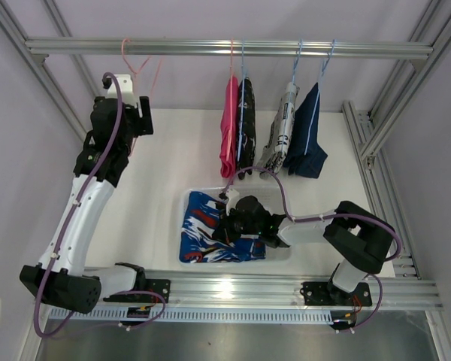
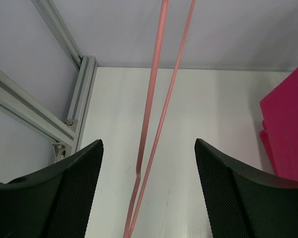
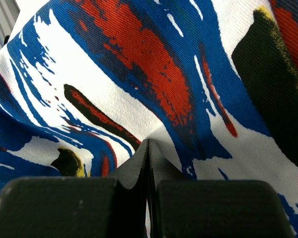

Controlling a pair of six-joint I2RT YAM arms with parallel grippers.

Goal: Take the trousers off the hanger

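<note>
Multicoloured trousers (image 1: 198, 218) in blue, white and red lie bunched in the white tray (image 1: 283, 197). Their cloth (image 3: 104, 74) fills the right wrist view, where my right gripper has its fingers pressed together on a fold of it. From the left part of the rail hangs a bare pink hanger (image 1: 135, 71), turned and tilted. Its bars (image 2: 148, 104) run between the widely spread fingers of my left gripper, touching neither of them. How much cloth the right fingers pinch is hidden.
Several garments hang farther right on the metal rail (image 1: 195, 47): pink trousers (image 1: 228, 128), a black patterned one (image 1: 246, 124), a grey one (image 1: 280, 131) and a navy one (image 1: 308, 135). White floor (image 1: 173, 150) lies clear between the left arm and them.
</note>
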